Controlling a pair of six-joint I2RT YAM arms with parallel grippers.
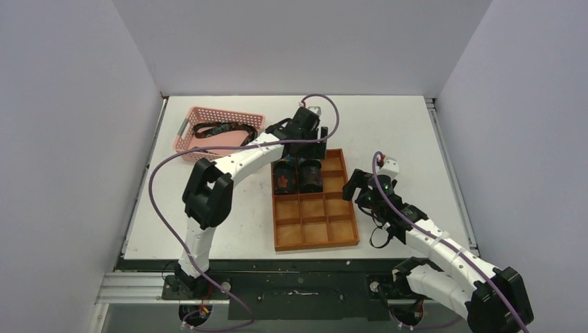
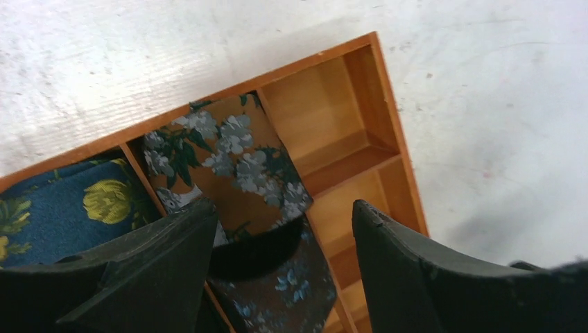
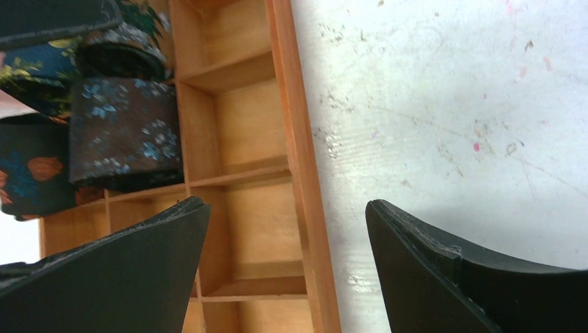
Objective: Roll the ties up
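Observation:
Four compartments of the wooden box hold rolled ties. In the left wrist view I see a brown floral tie, a blue tie with yellow flowers and a dark blue-flowered tie. A black tie with orange flowers shows in the right wrist view. Above the box's back rows hovers my left gripper, open and empty. My right gripper stands open over the box's right rim, nothing between its fingers. Unrolled dark ties lie in the pink basket.
The pink basket stands at the back left, with the left forearm close to its right side. Bare table extends to the right of the box. The box's front compartments are empty.

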